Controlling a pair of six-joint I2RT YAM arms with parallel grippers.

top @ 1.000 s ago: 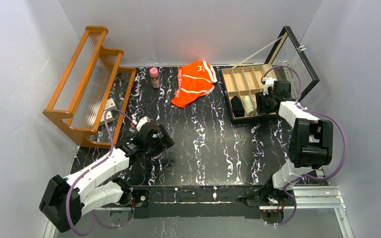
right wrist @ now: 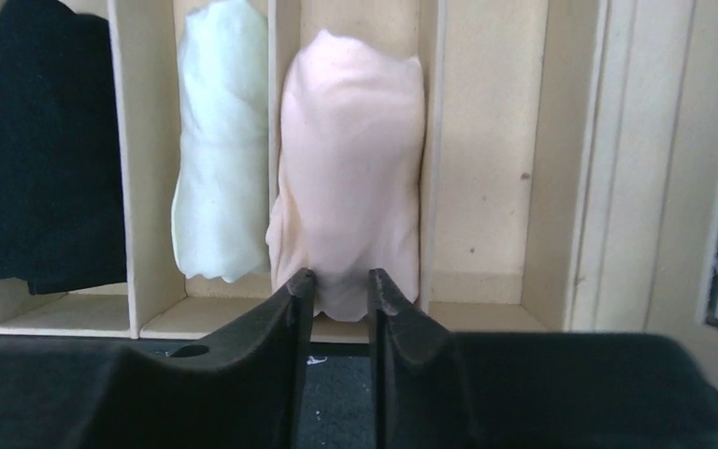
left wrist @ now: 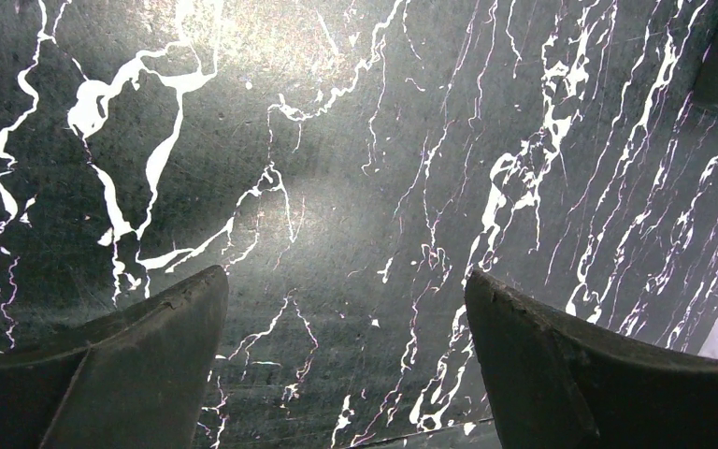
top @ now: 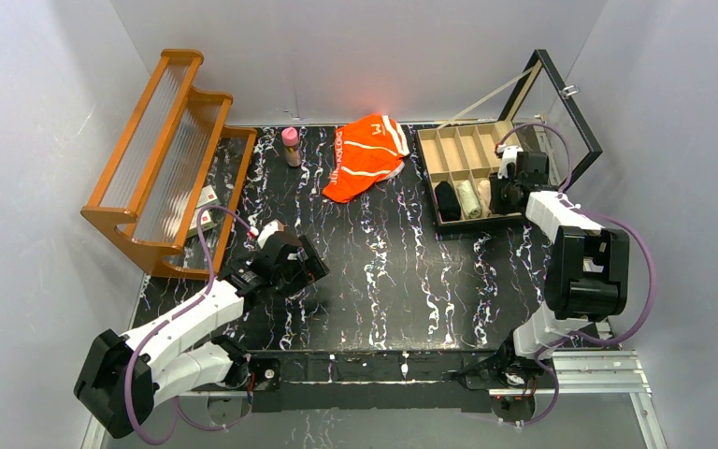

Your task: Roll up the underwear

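In the right wrist view a pale pink rolled cloth (right wrist: 351,159) fills one compartment of the divided box (top: 447,159). The tips of my right gripper are at its near end. They stand part open, with pink cloth showing in the narrow gap; whether they press on it cannot be told. In the top view the gripper hides much of this roll. A pale green roll (right wrist: 224,140) and a black one (right wrist: 47,150) lie in the compartments to the left. Over bare table my left gripper is open and empty.
Right of the pink roll, the compartment (right wrist: 486,150) is empty. The box's lid (top: 570,108) stands raised at the right. At the back lie an orange cloth (top: 365,157) and a pink-capped jar (top: 291,148); a wooden rack (top: 164,159) stands left. Mid-table is clear.
My right gripper has shifted slightly right, showing more of the pink roll. The left arm has stayed still.
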